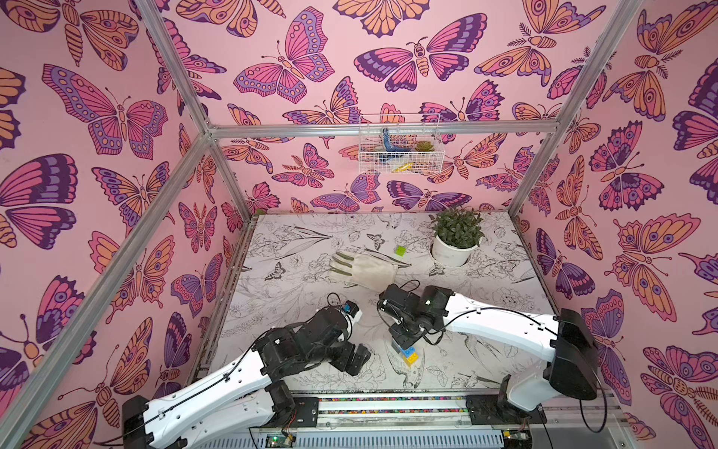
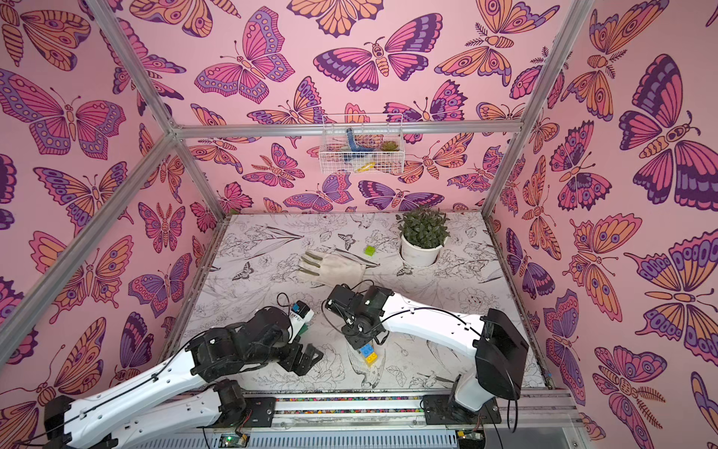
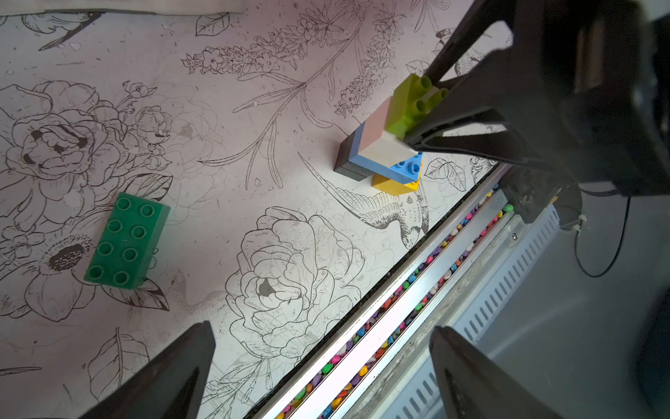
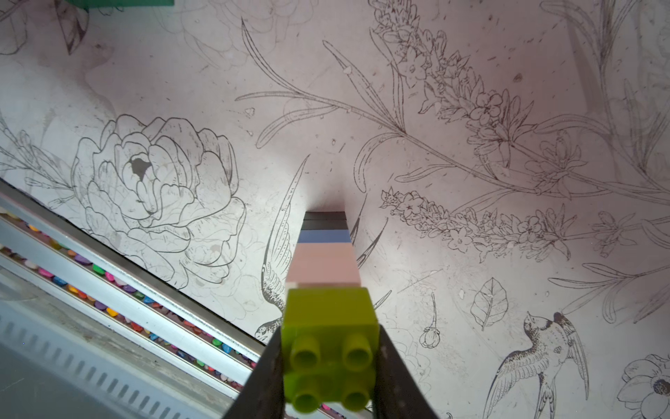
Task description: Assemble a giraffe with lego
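A small brick stack stands near the table's front edge: a dark grey brick [image 3: 351,159], a blue brick [image 3: 406,169], a yellow brick [image 3: 394,185] and a pink brick [image 3: 377,134]. At its top is a lime green brick [image 4: 330,307], with my right gripper shut on it from both sides. Whether the lime brick is pressed fully down cannot be told. My left gripper is open and empty, hovering over the table left of the stack. A dark green brick [image 3: 127,241] lies flat, studs up, apart from the stack.
Farther back are a beige glove [image 1: 370,270], a bright green piece [image 1: 400,250] and a potted plant [image 1: 453,241]. A trough of coloured bits [image 1: 392,405] runs along the front edge. Free table lies between the dark green brick and the stack.
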